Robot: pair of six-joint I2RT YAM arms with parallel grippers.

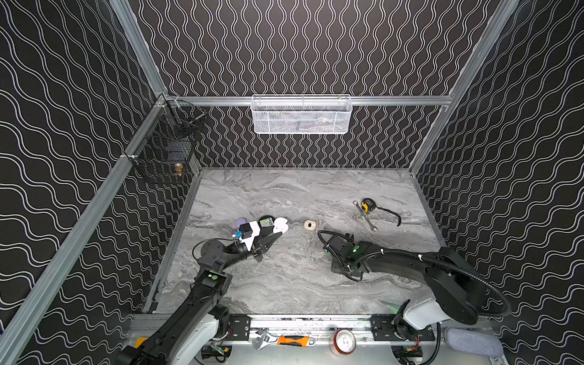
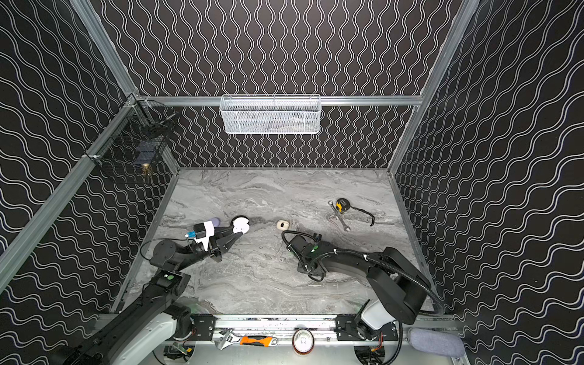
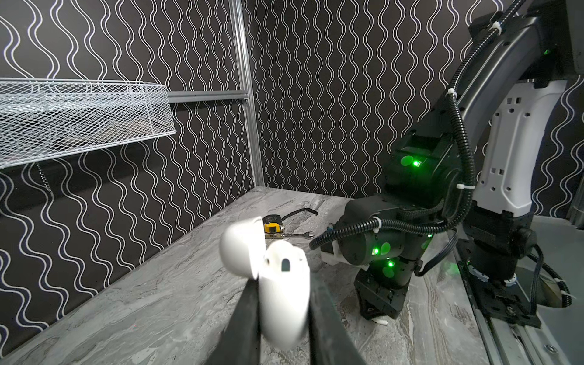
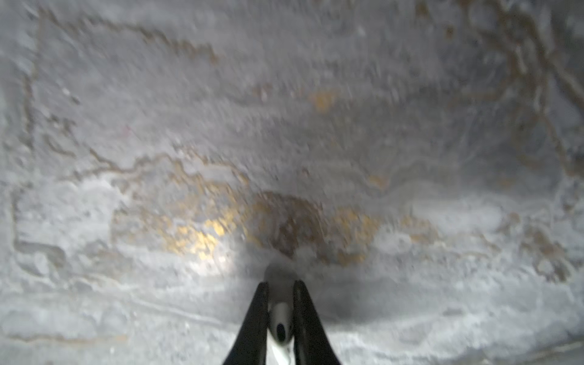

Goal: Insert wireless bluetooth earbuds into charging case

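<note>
The white charging case (image 3: 284, 292) has its lid up and is gripped by my left gripper (image 1: 275, 236), shut on its lower part. It is held above the table in the left wrist view, with a dark slot showing near its top edge. A white earbud (image 4: 281, 322) with a dark spot is between the fingertips of my right gripper, which points down close to the table. The fingers stand very near the earbud on both sides; whether they press on it cannot be told. In the left wrist view a bit of white earbud (image 3: 380, 320) shows under that gripper.
A small beige case (image 1: 309, 225) lies on the table between the arms. The tape measure (image 1: 368, 204) and a wrench (image 1: 365, 216) lie back right. Behind the left gripper sit a purple object (image 1: 241, 222) and a dark round one (image 1: 266, 219). The table's back middle is clear.
</note>
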